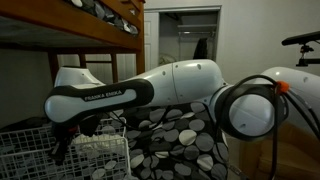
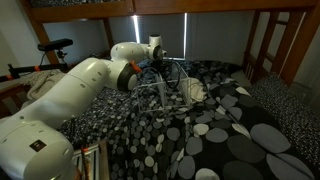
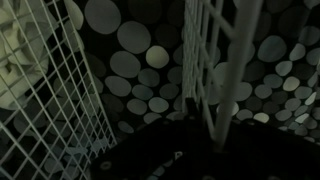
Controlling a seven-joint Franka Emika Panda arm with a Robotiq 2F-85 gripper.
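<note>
A white wire basket stands at the lower left of exterior view 1, on bedding with a pebble print. In exterior view 2 the basket is beyond the near stretch of bed. My gripper reaches down to its wire side. The wrist view shows a wire wall running edge-on down between the dark fingers, and my gripper is shut on it. Pale cloth lies outside the basket; the same cloth shows behind the wires. The fingertips' exact outline is too dark to see.
Patterned bedding spreads widely around the basket, mostly clear. A wooden bunk frame overhangs the upper left. A brown armchair stands at the right, near the arm's base side.
</note>
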